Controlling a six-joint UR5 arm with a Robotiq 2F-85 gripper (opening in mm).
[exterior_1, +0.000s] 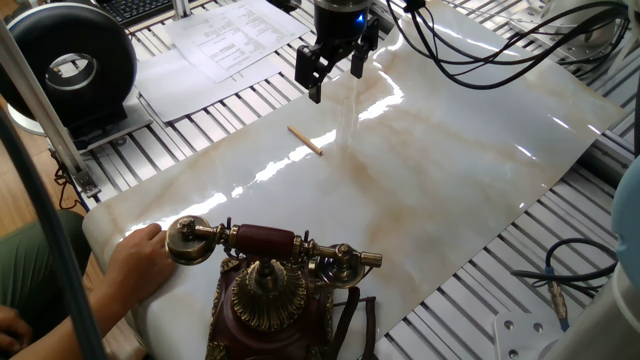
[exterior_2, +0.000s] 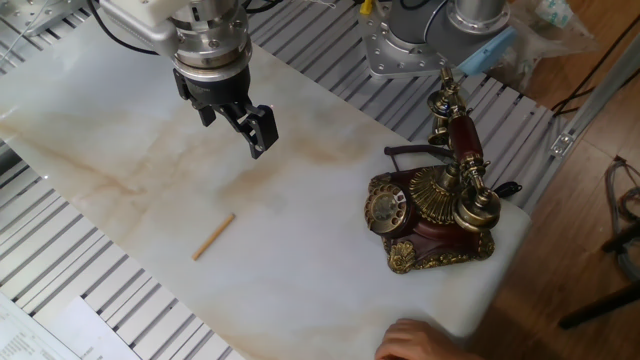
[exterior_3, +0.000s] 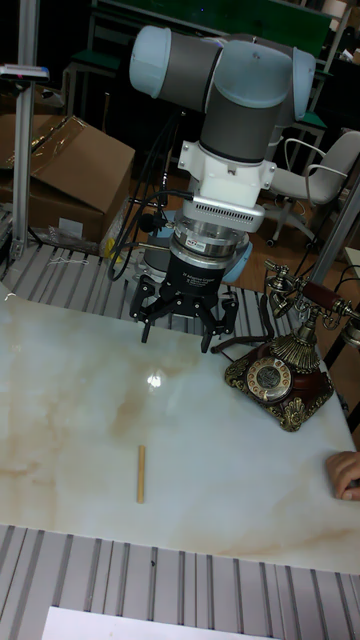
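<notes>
A short, thin wooden stick (exterior_2: 213, 237) lies flat on the marbled board (exterior_2: 290, 250), clear of everything around it. An old-style telephone (exterior_2: 440, 200), dark red with brass trim, stands upright at one end of the board, its handset (exterior_1: 265, 241) resting on the cradle. My gripper (exterior_3: 175, 331) hangs above the board, fingers spread wide and nothing between them. In exterior view 3 it is higher up and farther back than the stick (exterior_3: 141, 474), with the telephone off to its right.
A person's hand (exterior_1: 140, 268) rests at the board's edge beside the telephone. Paper sheets (exterior_1: 225, 40) lie on the slatted table past one long edge. Loose black cables (exterior_1: 480, 70) hang near the arm. Much of the board's middle is bare.
</notes>
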